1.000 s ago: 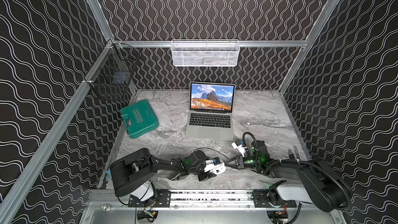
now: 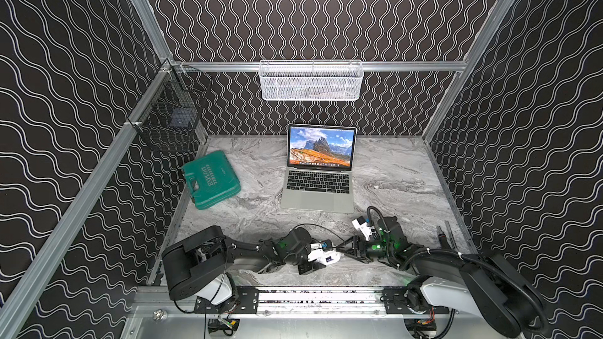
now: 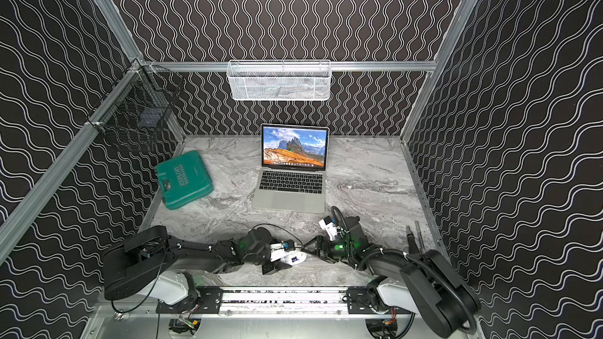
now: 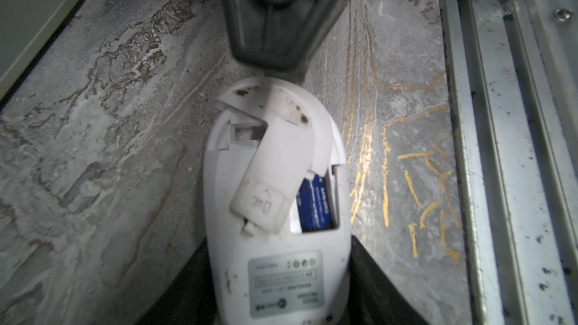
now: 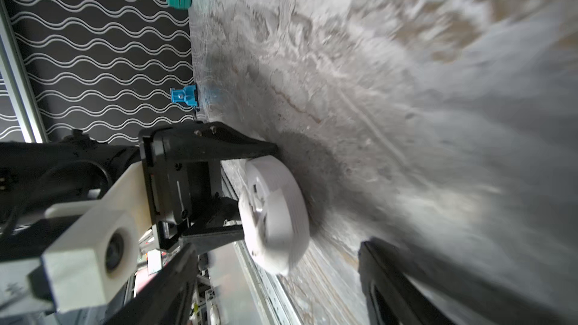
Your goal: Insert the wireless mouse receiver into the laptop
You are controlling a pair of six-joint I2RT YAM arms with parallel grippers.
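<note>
A white wireless mouse (image 4: 283, 174) is held in my left gripper, which is shut on its sides. Its underside faces the left wrist camera, with a blue battery (image 4: 314, 203) exposed in its bay. The battery cover (image 4: 280, 162) sits askew across the opening. A small slot beside it is partly hidden by the cover, and I cannot make out the receiver. My right gripper hangs just off the mouse's upper end, its dark fingers above the cover; in the right wrist view its fingers (image 5: 385, 270) stand apart. The open laptop (image 2: 317, 199) rests behind both arms.
A green case (image 2: 212, 179) lies on the left of the table. Above the back edge hangs a white wire basket (image 2: 311, 81). The tabletop (image 2: 395, 175) right of the laptop is clear. A metal rail (image 4: 475, 144) runs along the front.
The right arm has shifted slightly, its gripper staying close to the mouse and its elbow swinging toward the front right. The left arm has moved a little with the mouse.
</note>
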